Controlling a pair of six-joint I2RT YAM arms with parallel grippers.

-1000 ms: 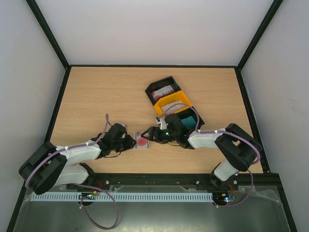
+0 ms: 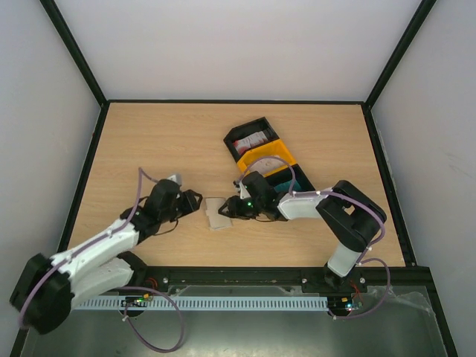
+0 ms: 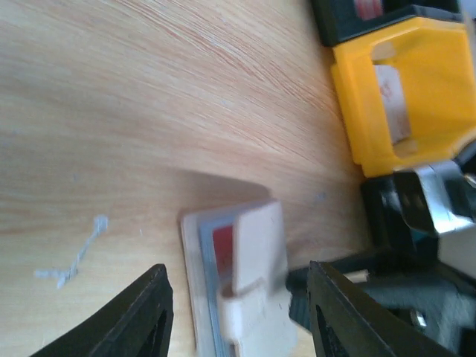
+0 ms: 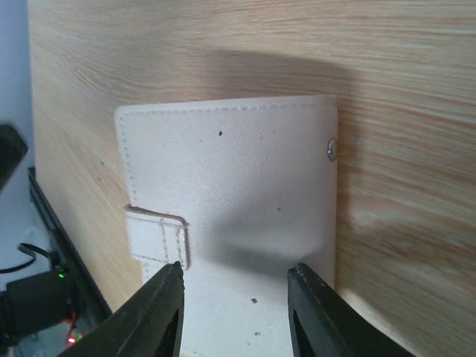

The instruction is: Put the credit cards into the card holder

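Observation:
The white card holder lies on the table between the two arms, its cover folded over. In the left wrist view a red patch and a blue inside show at the edge under the cover of the holder. A strap tab lies at the cover's side, and a metal snap sits near the opposite edge. My left gripper stands open, to the left of the holder and raised, with nothing between its fingers. Over the holder's right side is my right gripper, fingers apart, gripping nothing visible.
Behind the right arm stands a row of bins: a black one with red and white cards, an orange one with pale cards, and a black one with teal ones. The table's left and back are otherwise clear.
The holder was open with a red card showing a second ago; its cover now lies folded over. My left gripper has risen and moved slightly back and left. The right gripper has shifted only slightly.

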